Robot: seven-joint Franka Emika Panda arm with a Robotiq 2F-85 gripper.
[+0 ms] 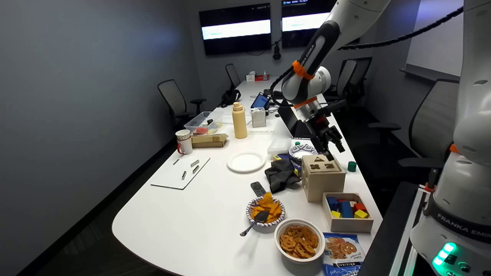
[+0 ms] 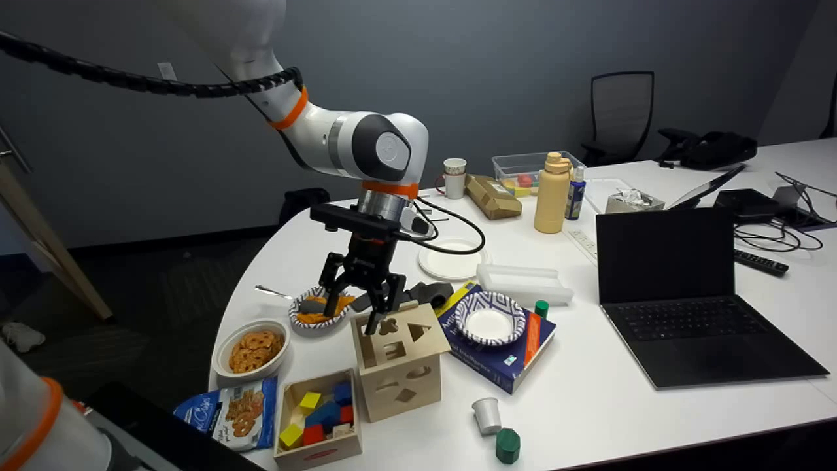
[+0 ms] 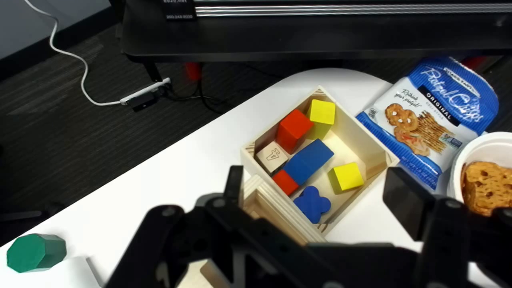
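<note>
My gripper [image 2: 350,320] stands open above the wooden shape-sorter box [image 2: 404,384], its fingers wide apart with nothing between them. Cut-out holes show in the box's lid and side. In the wrist view, an open wooden tray [image 3: 357,129] lies beyond the fingertips, beside the sorter. Inside it are a red block [image 3: 293,129], a long blue block [image 3: 309,161], a blue clover-shaped block [image 3: 313,204], a yellow cube [image 3: 346,177], another yellow block [image 3: 321,115] and a pale block marked 4 [image 3: 271,157]. A green block [image 2: 507,446] rests on the table by a small tipped cup [image 2: 486,416].
Beside the tray lies a blue pretzel bag [image 1: 343,253], near a white bowl of pretzels [image 1: 300,240] and a patterned bowl of chips [image 1: 266,209]. A book [image 2: 502,369] carrying another bowl lies behind the sorter, with a laptop [image 2: 706,337] farther right. The table's near-left area is clear.
</note>
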